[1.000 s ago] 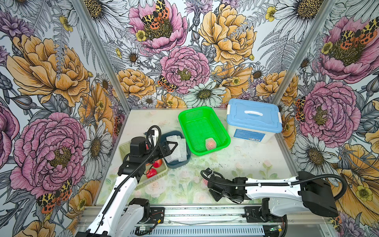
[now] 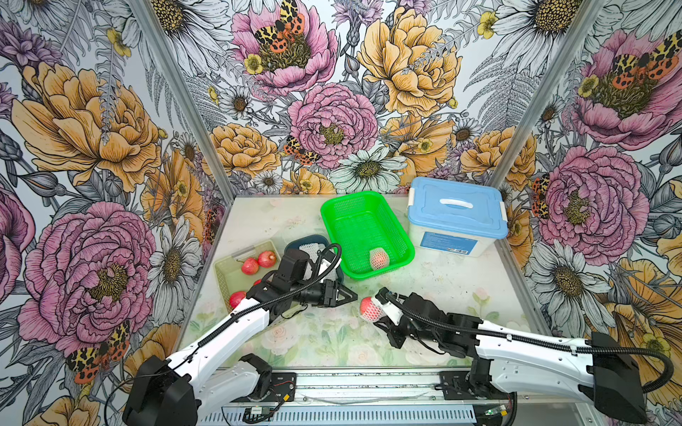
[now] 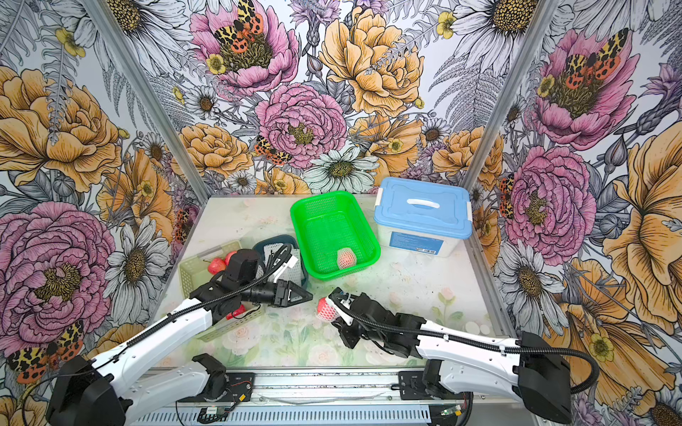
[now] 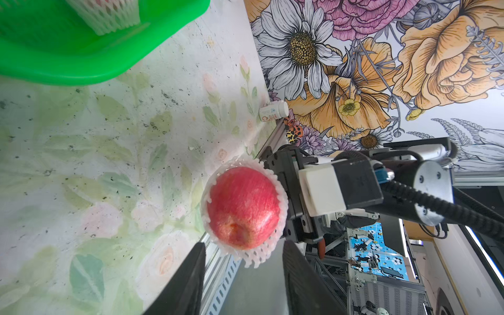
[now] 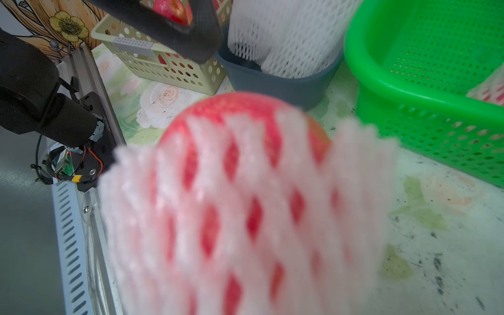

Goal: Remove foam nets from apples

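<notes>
A red apple (image 4: 242, 204) in a white foam net (image 5: 246, 231) is at my right gripper (image 3: 334, 305), low over the front middle of the table. The right wrist view shows the net close up, hiding the fingers; whether they grip it is unclear. My left gripper (image 2: 344, 296) faces the apple from the left, its fingers apart with nothing between them in the left wrist view. Another netted apple (image 2: 378, 257) lies in the green basket (image 2: 330, 213). Bare apples (image 2: 250, 266) sit in the beige basket (image 2: 226, 273). Empty nets (image 5: 294, 31) lie in the dark bin (image 5: 278, 86).
The blue-lidded box (image 2: 458, 206) stands at the back right. Bare table (image 2: 469, 284) is free in front of it. The dark bin and beige basket are partly behind my left arm.
My left gripper has moved right and toward the front from over the dark bin. The right arm has shifted, bringing the netted apple into clearer sight.
</notes>
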